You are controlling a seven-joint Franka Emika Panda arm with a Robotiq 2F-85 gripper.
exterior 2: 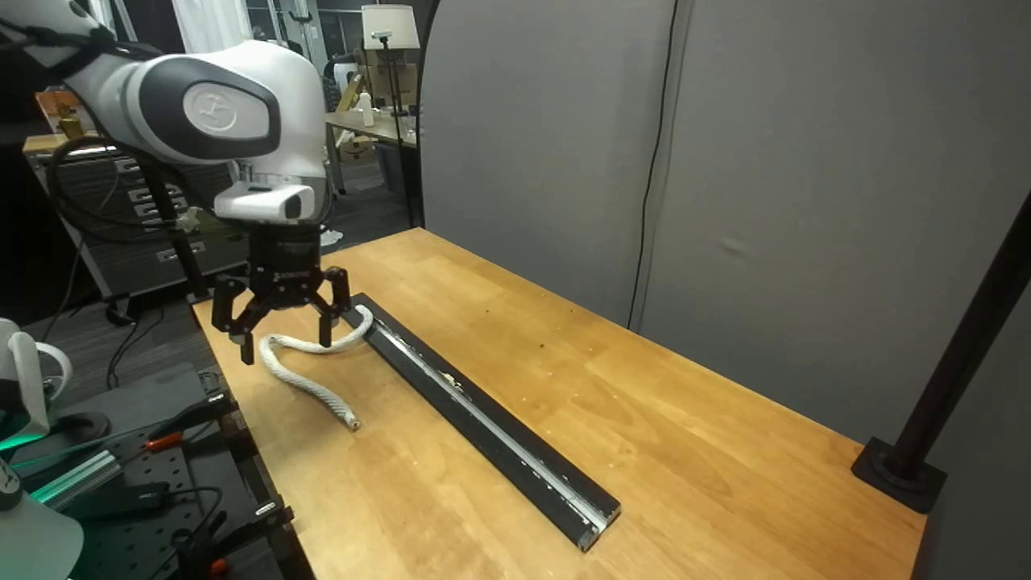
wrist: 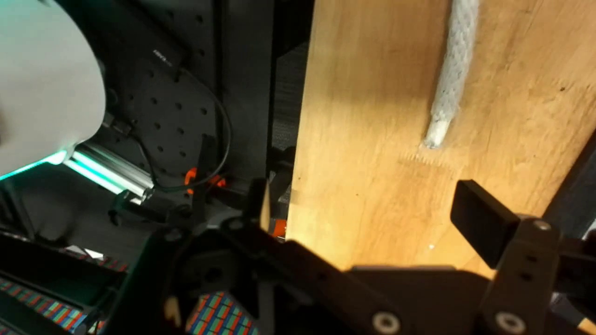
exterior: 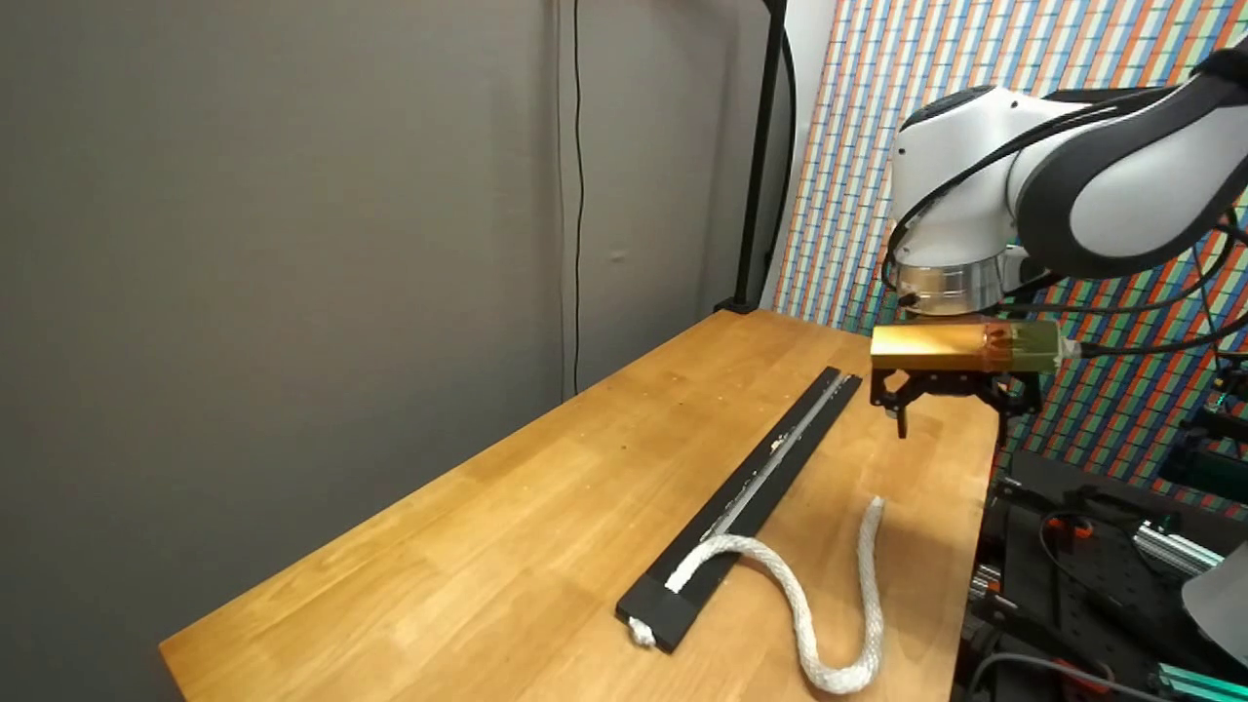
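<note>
A white rope [exterior: 807,626] lies in an S-bend on the wooden table. One end is held at the near end of a long black bar [exterior: 702,526] with a pale groove along its length; the other end lies loose on the wood. In exterior view 2, my gripper [exterior 2: 287,346] hangs above the table beside the bar, fingers pointing down, open and empty. The wrist view shows the loose tip of the rope [wrist: 455,67] ahead of the wide-spread fingers, nearer the right one, and touching neither. There, the bar [wrist: 578,192] shows only at the right edge.
The table [exterior 2: 676,445] is clear on the far side of the bar. A black pole base [exterior 2: 899,474] stands at one corner. Past the table's open edge lies a dark perforated platform [wrist: 167,111] with cables and equipment. A grey partition [exterior: 292,234] runs along the other long side.
</note>
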